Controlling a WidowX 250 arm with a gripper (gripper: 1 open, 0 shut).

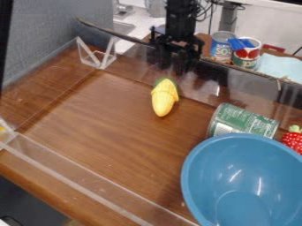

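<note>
My black gripper (176, 55) is at the top centre of the camera view, behind and above a yellow corn cob toy (164, 97) that lies on the wooden table floor (101, 132). The gripper is open; its fingers are dark and small in the picture. The corn lies apart from it, with a green tip at its upper end.
A blue bowl (242, 185) fills the lower right, with a green can (242, 123) and a strawberry (291, 139) beside it. Cans (245, 56) stand at the back right. Clear plastic walls edge the area. The left middle is clear.
</note>
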